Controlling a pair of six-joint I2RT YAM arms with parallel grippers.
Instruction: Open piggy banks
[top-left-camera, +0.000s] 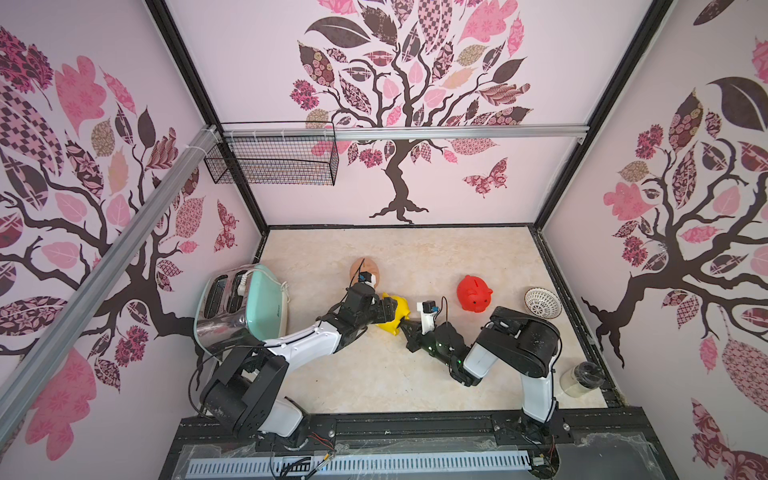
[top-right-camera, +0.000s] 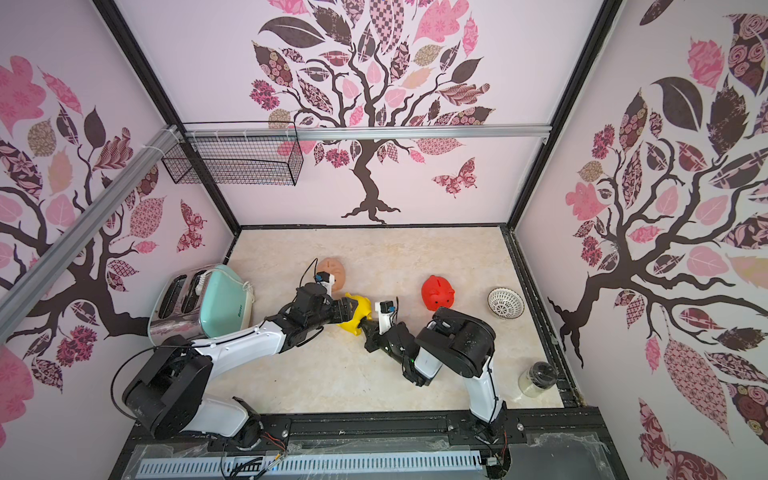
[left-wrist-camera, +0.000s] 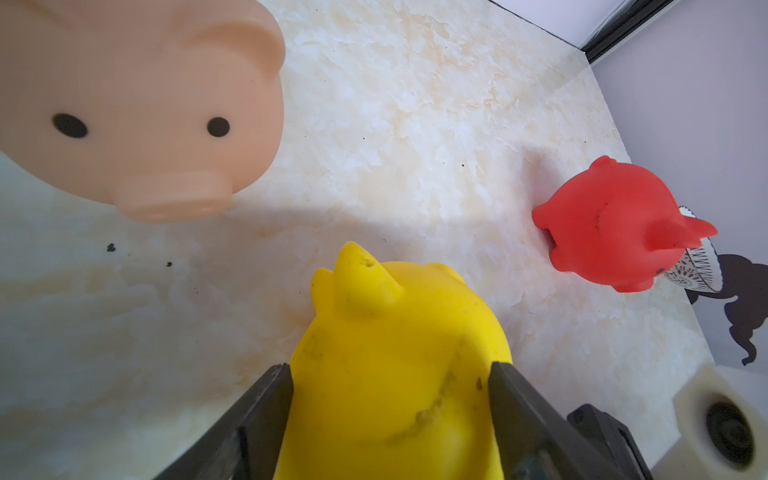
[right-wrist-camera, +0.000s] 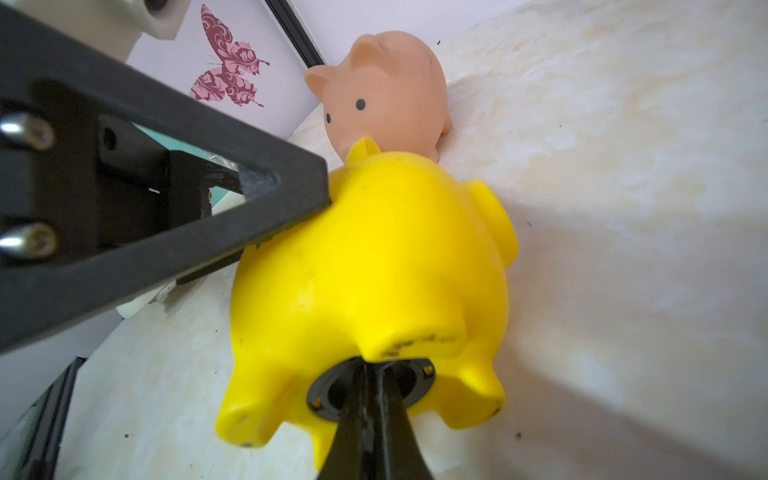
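A yellow piggy bank (right-wrist-camera: 368, 256) is held in my left gripper, whose fingers are shut on its body, tilted so that its underside with a black round plug (right-wrist-camera: 324, 396) faces my right arm. My right gripper is shut, its fingertips at that plug; whether anything is between them is hidden. A peach piggy bank (left-wrist-camera: 144, 96) stands behind the yellow one. A red piggy bank (top-left-camera: 474, 293) sits to the right on the table.
A mint toaster (top-left-camera: 256, 304) is at the far left. A patterned bowl (top-left-camera: 542, 302) and a glass jar (top-left-camera: 581, 379) are at the right. Bare table (top-left-camera: 416, 248) lies toward the back wall, below a wire basket (top-left-camera: 272, 160).
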